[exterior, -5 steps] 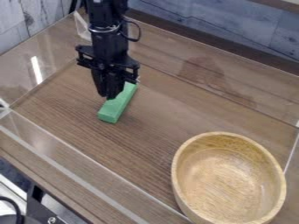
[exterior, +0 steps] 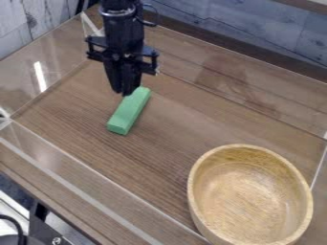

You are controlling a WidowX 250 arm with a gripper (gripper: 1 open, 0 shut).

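Note:
A green rectangular block (exterior: 129,111) lies flat on the wooden table, left of centre. The black gripper (exterior: 126,78) hangs above and behind the block's far end, pointing down; whether its fingers are open or shut is unclear at this size. A large tan bowl (exterior: 250,196) sits at the front right.
The wooden tabletop (exterior: 211,115) is clear in the middle and at the back right. Panelled walls run along the back and left. Dark cables show at the lower left corner, off the table's edge.
The arm and gripper have moved up and back, away from the green block, showing more of its far end. The block and bowl have not visibly moved.

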